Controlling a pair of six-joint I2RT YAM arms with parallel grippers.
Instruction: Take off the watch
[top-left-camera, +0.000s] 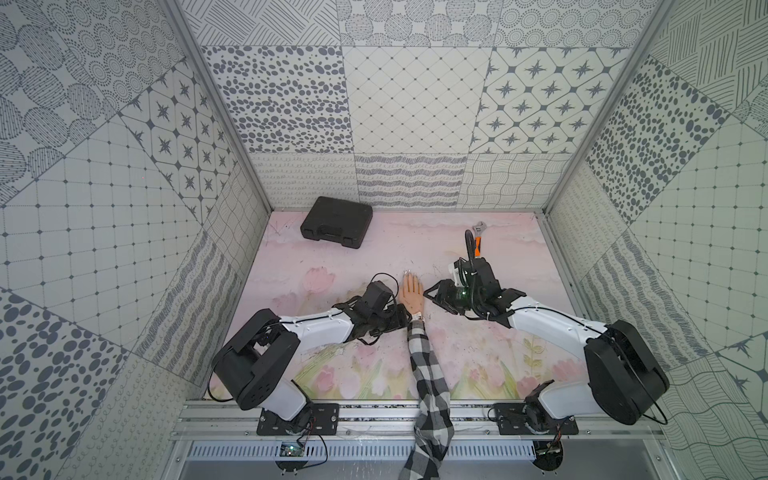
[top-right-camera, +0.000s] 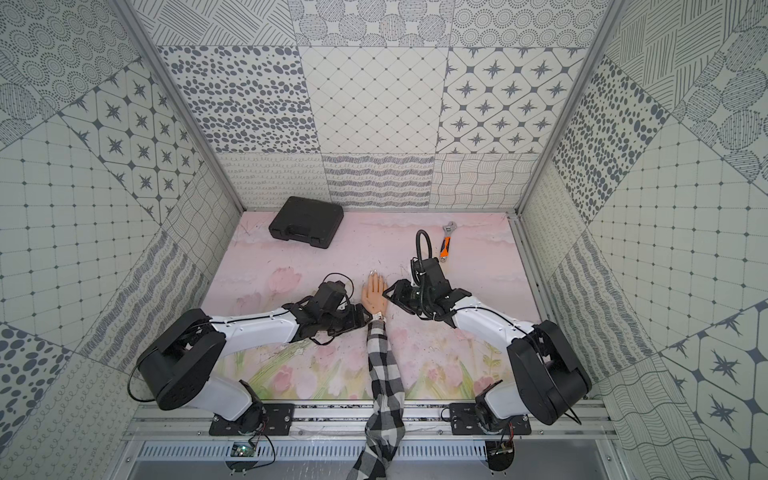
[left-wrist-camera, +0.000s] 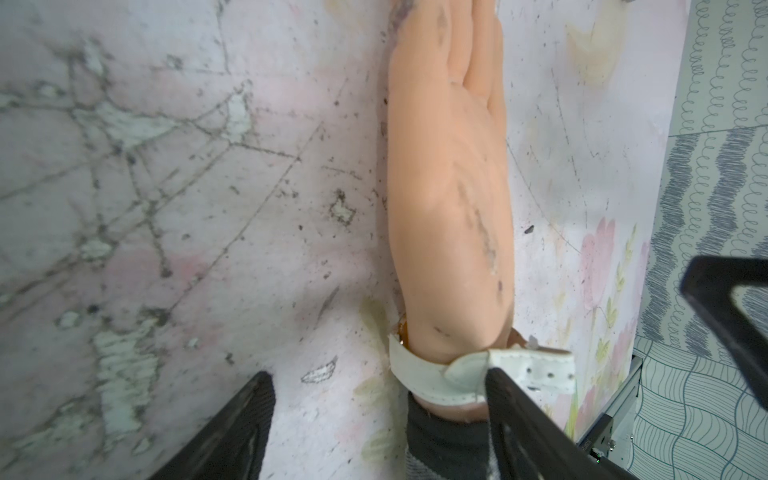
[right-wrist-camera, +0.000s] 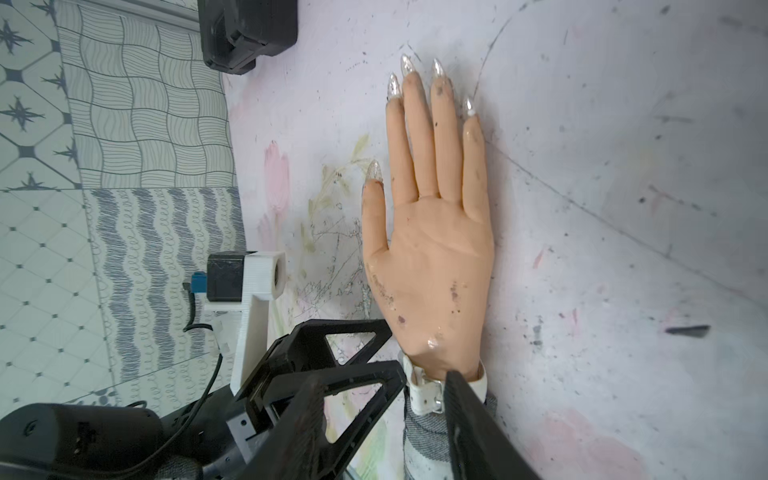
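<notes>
A mannequin hand (right-wrist-camera: 432, 272) lies palm up on the table, a white-strapped watch (left-wrist-camera: 448, 377) around its wrist above a checked sleeve (top-left-camera: 428, 376). In the right wrist view the strap's metal buckle (right-wrist-camera: 436, 393) shows; the watch's face is hidden. My left gripper is part open at the strap, one finger (left-wrist-camera: 512, 400) overlapping the band in view and its free end sticking out past that finger. Whether they touch, I cannot tell. On the other side of the hand, my right gripper stands open, one finger (right-wrist-camera: 460, 400) overlapping the strap in view.
A black case (top-left-camera: 337, 221) rests at the back left of the table. Toward the back right lies an orange-handled wrench (top-right-camera: 446, 242). Both arms are close together around the hand; the table's middle back is clear.
</notes>
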